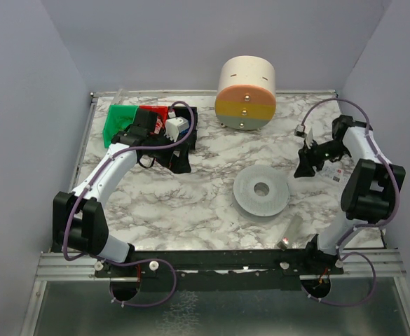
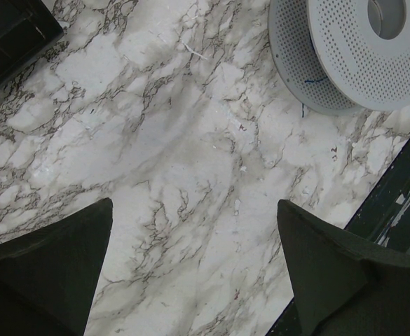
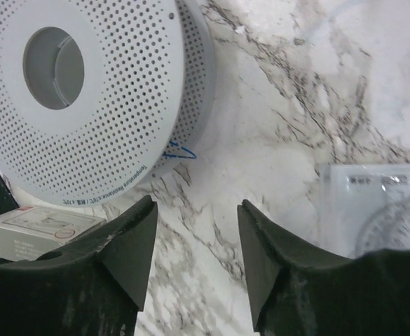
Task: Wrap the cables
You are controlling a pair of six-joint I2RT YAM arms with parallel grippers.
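A grey perforated spool (image 1: 252,185) lies right of centre on the marble table, filling the upper left of the right wrist view (image 3: 120,133). A short blue strand pokes out from between its discs. My right gripper hangs just right of the spool, part open, with bare table between its fingers. My left gripper is open over empty marble near the bins, left of the spool.
A small box (image 1: 290,229) lies at the front edge by the spool. A clear case (image 3: 352,210) is at the right. Coloured bins (image 1: 120,119) and a drawer cylinder (image 1: 245,91) stand at the back. The left-centre table is clear.
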